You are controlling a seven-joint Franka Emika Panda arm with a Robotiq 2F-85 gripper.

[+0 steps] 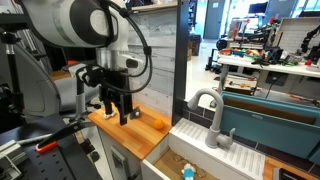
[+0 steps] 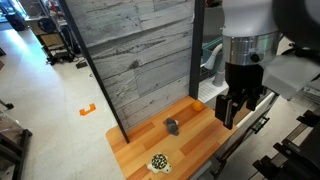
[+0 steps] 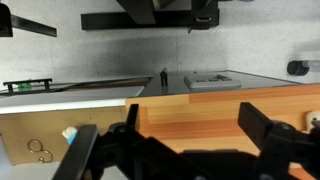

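Note:
My gripper (image 1: 124,114) hangs in front of and above the wooden counter's front edge, pointing down. In the wrist view its black fingers (image 3: 133,113) stand wide apart, with nothing held between them. On the wooden counter (image 1: 148,142) sits an orange round object (image 1: 158,124), and a small grey object (image 2: 172,127) lies close to it. A pale, dark-spotted round item (image 2: 158,163) rests farther along the counter. Inside the white sink (image 1: 207,158) lies a small blue and whitish object (image 1: 188,172).
A grey curved faucet (image 1: 217,105) rises behind the sink. A plank wall (image 2: 150,70) borders the counter's back. Below the counter's front edge, the grey cabinet front (image 1: 121,160) drops down. Bare counter shows between the objects and the sink.

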